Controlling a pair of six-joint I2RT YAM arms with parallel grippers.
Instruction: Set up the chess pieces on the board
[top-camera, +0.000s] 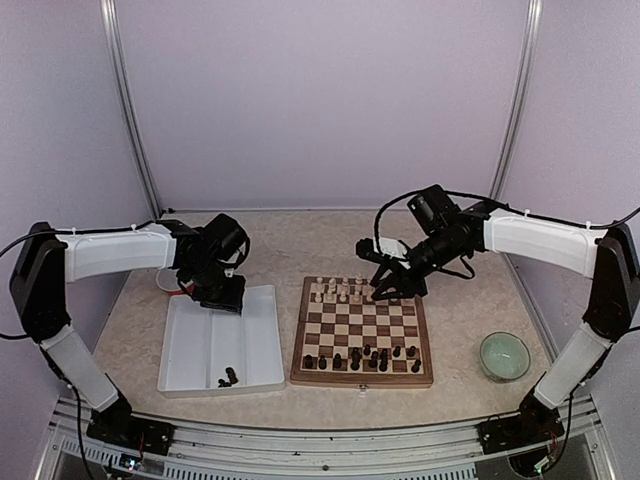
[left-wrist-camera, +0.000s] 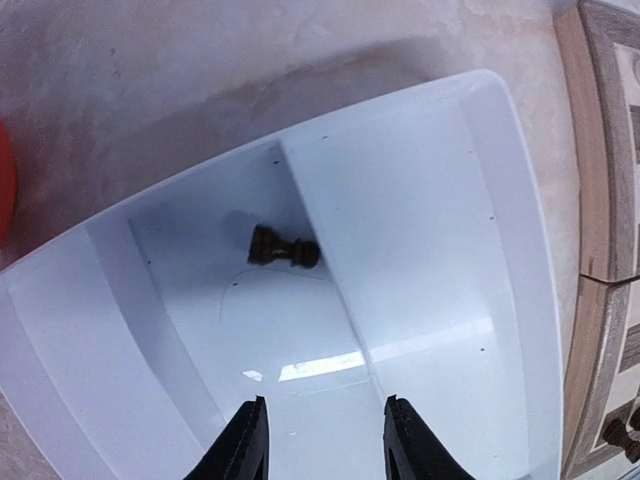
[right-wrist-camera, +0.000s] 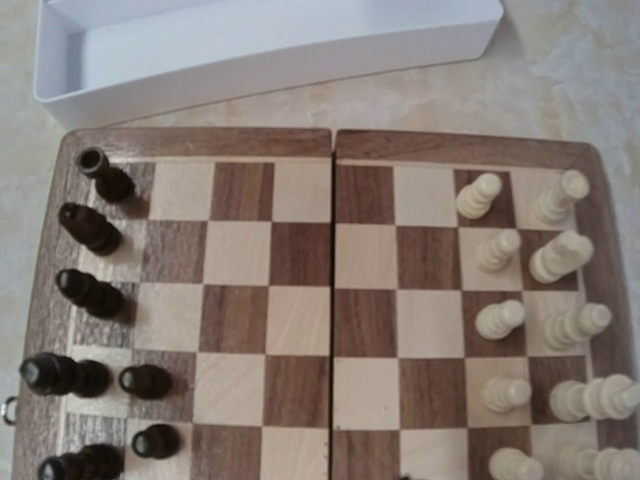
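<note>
My left gripper is over the white tray (top-camera: 263, 340), its fingers apart and empty. A dark chess piece (left-wrist-camera: 282, 248) lies on its side in the tray's compartment; the top view shows more dark pieces (top-camera: 227, 376) near the front. The wooden board (top-camera: 362, 326) holds white pieces (right-wrist-camera: 500, 320) in rows at one side and dark pieces (right-wrist-camera: 90, 296) at the other. My right gripper (top-camera: 393, 282) hangs over the board's back right; how far it is open is hard to tell.
A green bowl (top-camera: 504, 356) stands right of the board. A red-and-white bowl (top-camera: 168, 282) is partly behind the left arm. The table behind the board is clear.
</note>
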